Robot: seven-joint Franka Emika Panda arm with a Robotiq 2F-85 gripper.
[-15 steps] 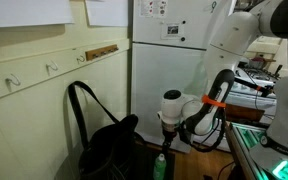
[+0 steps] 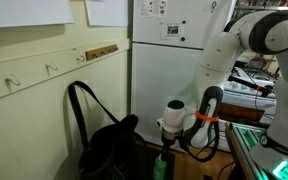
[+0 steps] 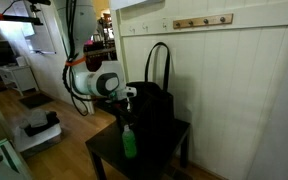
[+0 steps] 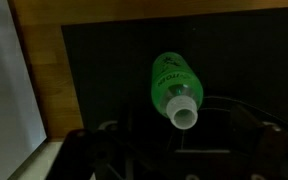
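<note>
A green bottle with a white cap (image 2: 160, 168) stands upright on a small dark table (image 3: 109, 150). From above, in the wrist view, the bottle (image 4: 174, 82) shows its cap toward the bottom of the picture, between the dark fingers that frame the lower edge. The gripper (image 2: 165, 142) is open and hangs just above the bottle and close to it, with no contact visible. In exterior view 2, the gripper (image 3: 130, 100) is dark against the black bag, so its fingertips are hard to make out.
A black tote bag (image 3: 156, 110) with tall handles stands on the table beside the bottle, against the white wall with hooks (image 2: 52, 66). A white fridge-like cabinet (image 2: 166, 75) rises behind the arm. Wooden floor (image 3: 69, 140) lies around the table.
The arm has come down slightly, bringing the gripper nearer the bottle's top. Bottle and bag keep their places.
</note>
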